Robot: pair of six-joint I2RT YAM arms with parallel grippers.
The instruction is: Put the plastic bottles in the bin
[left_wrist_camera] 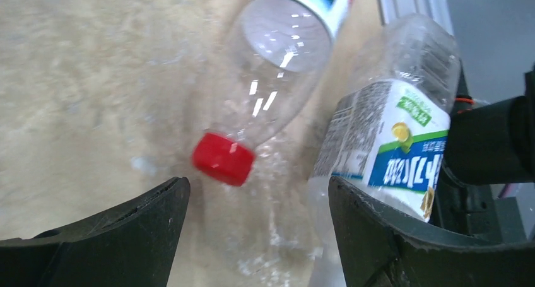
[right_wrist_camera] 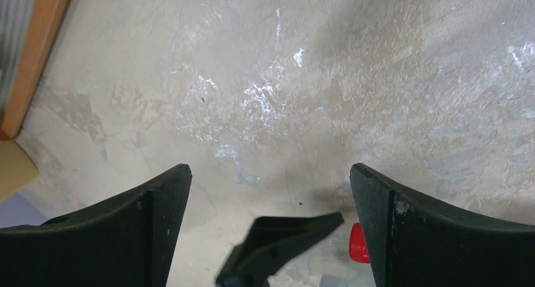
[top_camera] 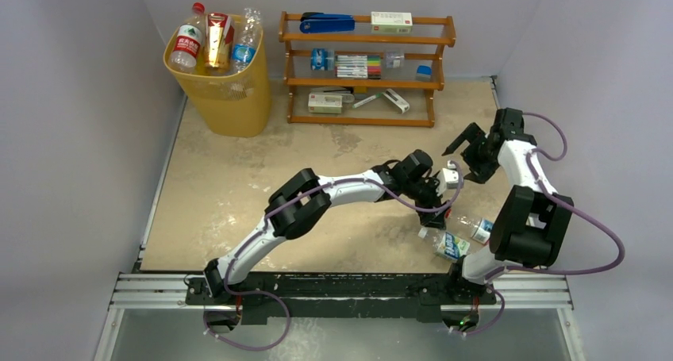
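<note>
Two plastic bottles lie at the front right of the board: a red-capped one (top_camera: 474,226) (left_wrist_camera: 271,66) and one with a green-blue label (top_camera: 451,247) (left_wrist_camera: 397,142). My left gripper (top_camera: 431,216) is open just over them, the red cap ahead between its fingers, the labelled bottle by its right finger. My right gripper (top_camera: 468,159) stands open above bare board behind them; the red cap shows by its right finger. The yellow bin (top_camera: 222,107) at the back left holds several bottles.
A wooden shelf (top_camera: 365,120) with boxes, pens and small items stands at the back centre. The board's left and middle rear are clear. The two arms are close together on the right.
</note>
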